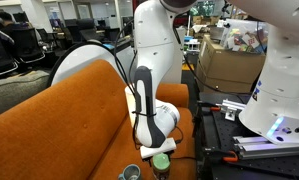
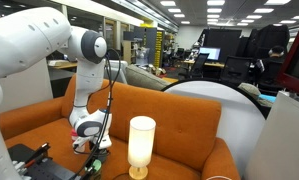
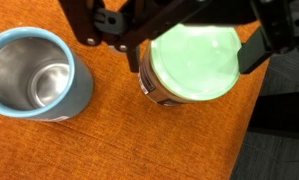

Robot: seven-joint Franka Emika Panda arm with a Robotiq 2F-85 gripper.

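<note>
A jar with a pale green lid [image 3: 196,62] stands on the orange couch seat [image 3: 139,140], and its lid fills the gap between my fingers in the wrist view. My gripper is open above it, one finger on each side of the lid. Beside the jar stands a light-blue cup [image 3: 73,88] with an empty metal inside. In exterior view 1 the green lid [image 1: 160,161] shows just in front of the gripper, with the cup [image 1: 131,173] to its left. Exterior view 2 shows the green lid [image 2: 96,165] low beside the gripper.
The couch backrest [image 2: 174,105] rises behind the seat. A lit white lamp [image 2: 141,140] appears to the right of the arm in exterior view 2. Dark grey surface [image 3: 279,150] shows past the seat's edge, at the right of the wrist view.
</note>
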